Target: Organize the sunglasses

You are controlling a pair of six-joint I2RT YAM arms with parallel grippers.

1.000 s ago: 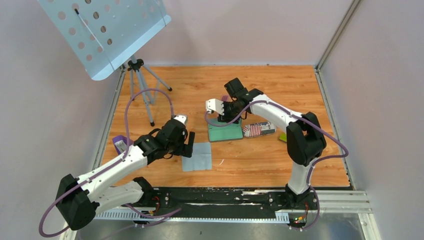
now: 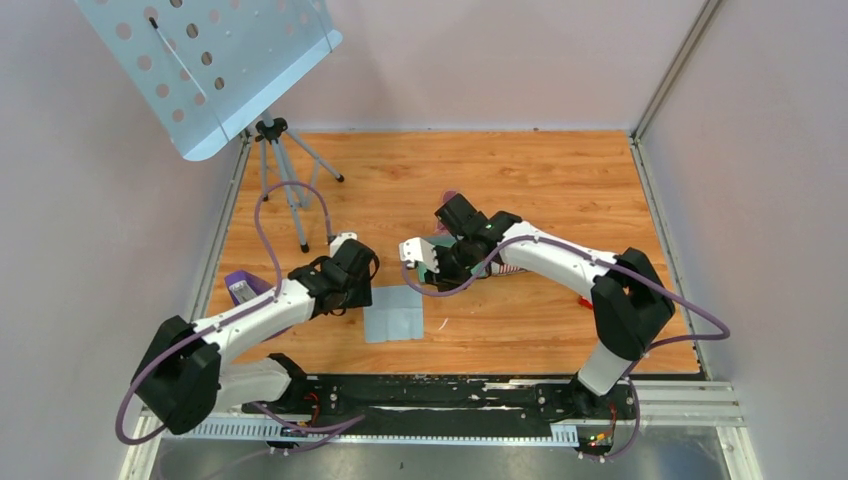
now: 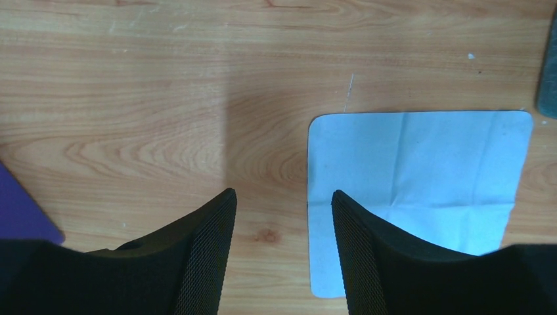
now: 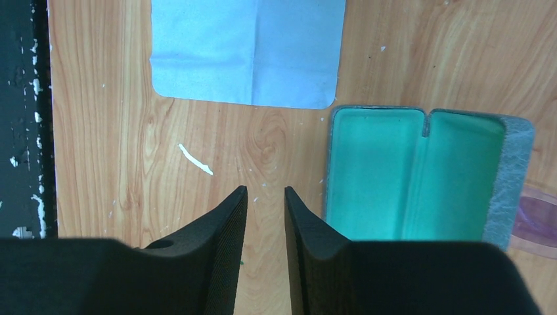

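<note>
In the right wrist view an open case [image 4: 378,170] with a green lining lies on the wood, its grey-blue edge at the right. Past that edge shows part of a transparent pink-purple lens [image 4: 538,223], apparently the sunglasses; the rest is out of frame. A light blue folded cloth [image 3: 420,164] lies flat beside the case. My left gripper hovers over the cloth's left edge, fingers apart, nothing seen between them. My right gripper is narrowly open and empty, above bare wood in front of the case. From above, the right arm hides most of the case.
A purple box [image 2: 245,287] sits at the left, near the left forearm. A patterned piece [image 2: 508,268] is partly under the right arm, and a red item [image 2: 585,301] lies near its elbow. A tripod [image 2: 290,180] stands at back left. The back right is clear.
My right gripper has come forward from the back of the case to its front left, covering it. The left gripper has shifted slightly left and turned. The cloth has not moved.
</note>
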